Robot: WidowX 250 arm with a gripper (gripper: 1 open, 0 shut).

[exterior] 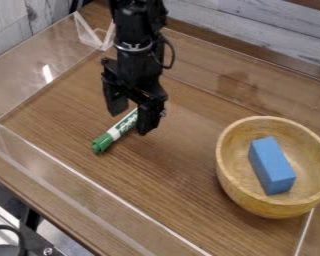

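Observation:
My black gripper [131, 106] hangs over the middle-left of the wooden table, its two fingers spread apart. Just under and behind them lies a white stick with a green end [112, 138], set diagonally, its upper part partly hidden by the gripper. I cannot tell whether the fingers touch it.
A yellow wooden bowl [246, 195] at the right holds a blue block [271, 164]. Clear panels edge the table at left and back. The front middle of the table is bare.

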